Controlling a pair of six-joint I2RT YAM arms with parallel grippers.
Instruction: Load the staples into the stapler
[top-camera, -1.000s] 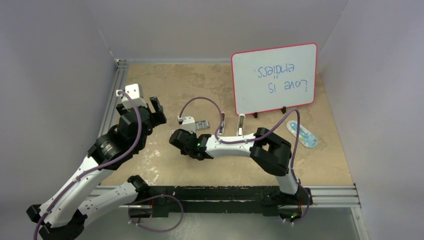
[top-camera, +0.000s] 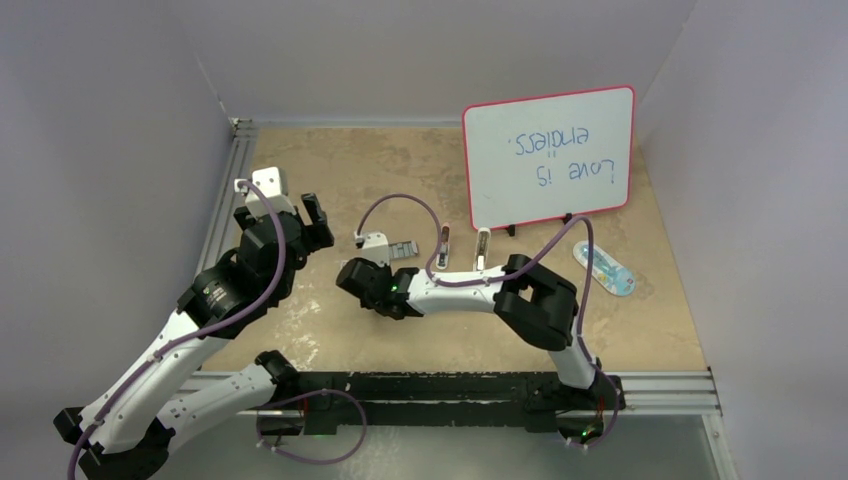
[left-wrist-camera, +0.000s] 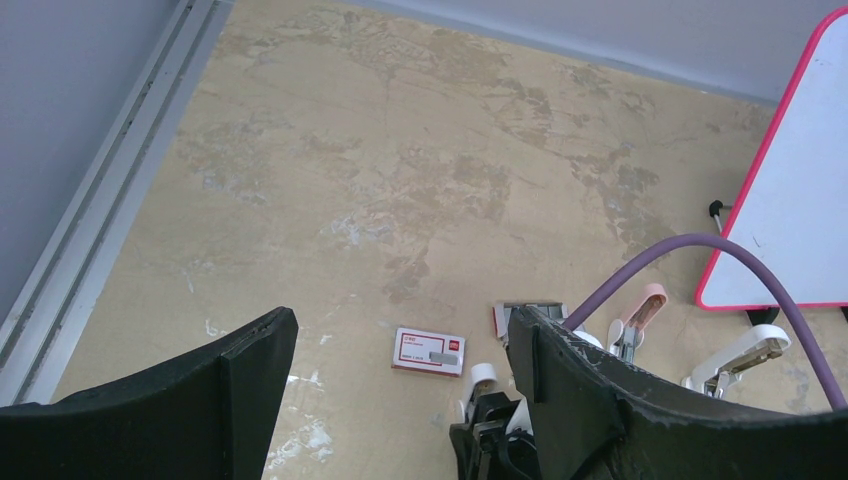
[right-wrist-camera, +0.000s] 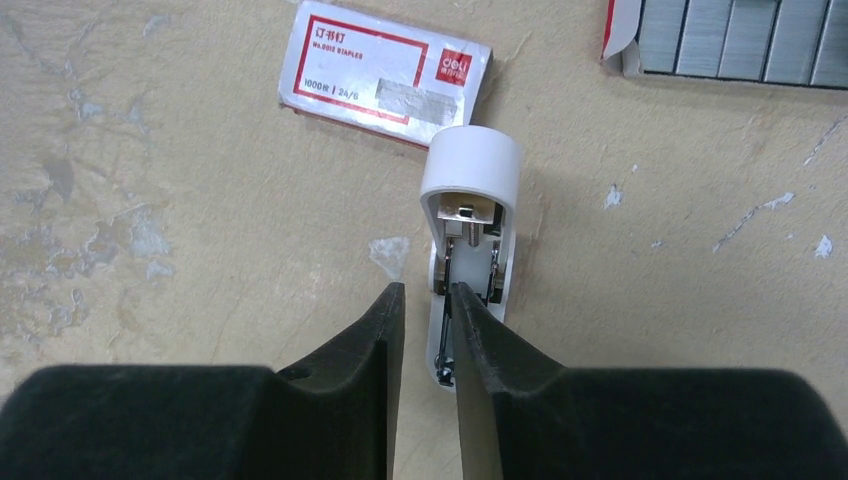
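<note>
In the right wrist view a white stapler (right-wrist-camera: 470, 165) stands with its top raised, showing its metal channel. My right gripper is over the channel's near end, its fingers close together with a narrow gap. No staple strip shows between them, and the right finger covers part of the stapler. Grey staple strips (right-wrist-camera: 740, 40) lie in an opened box at the upper right. A closed white and red staple box (right-wrist-camera: 375, 70) rests just beyond the stapler. My left gripper (top-camera: 278, 207) is raised at the left, open and empty.
A pink stapler (left-wrist-camera: 640, 315) and another white stapler (left-wrist-camera: 735, 360) stand right of the opened staple box. A whiteboard (top-camera: 550, 155) fills the back right, and a blue-and-white package (top-camera: 605, 268) lies at the far right. Table space at the back left is clear.
My right arm has shifted very slightly left. The left arm and the things on the table look unchanged.
</note>
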